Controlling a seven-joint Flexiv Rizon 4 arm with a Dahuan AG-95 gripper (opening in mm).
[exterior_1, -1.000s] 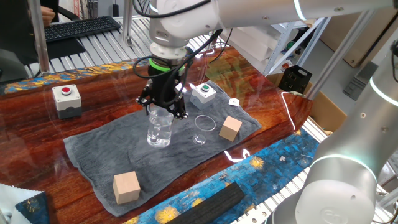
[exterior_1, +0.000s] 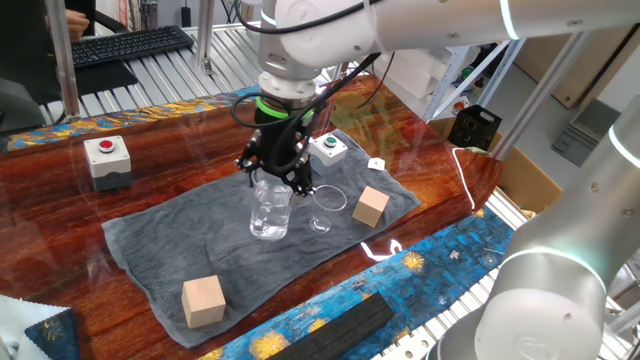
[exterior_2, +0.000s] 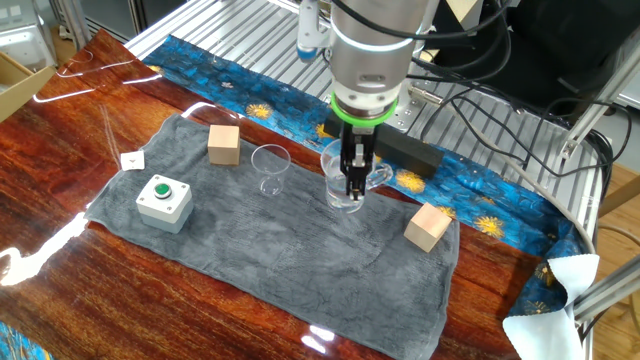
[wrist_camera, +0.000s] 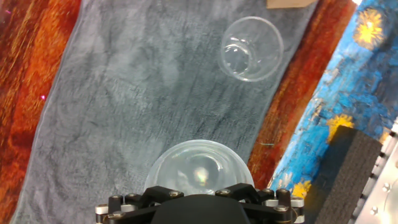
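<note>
A clear pitcher (exterior_1: 268, 215) with a handle (exterior_2: 380, 176) hangs or stands upright at my gripper (exterior_1: 279, 183), over the grey towel (exterior_1: 180, 235). My gripper is shut on the pitcher, which moves along with it; the exact contact is hidden. In the wrist view the pitcher's round rim (wrist_camera: 198, 144) shows just ahead of the black fingers (wrist_camera: 163, 194). Whether its base touches the towel I cannot tell. An empty clear glass (exterior_2: 270, 180) stands on the towel, close beside the pitcher and apart from it.
Wooden cubes (exterior_1: 204, 302) (exterior_1: 370, 206) sit on the towel on either side. A green-button box (exterior_2: 165, 203) stands at one end; a red-button box (exterior_1: 108, 162) is off the towel. A dark block (exterior_1: 340, 328) lies on the blue patterned strip.
In exterior view 1 my gripper and the pitcher have moved together to the right, closer to the glass. The glass, cubes and button boxes have stayed put.
</note>
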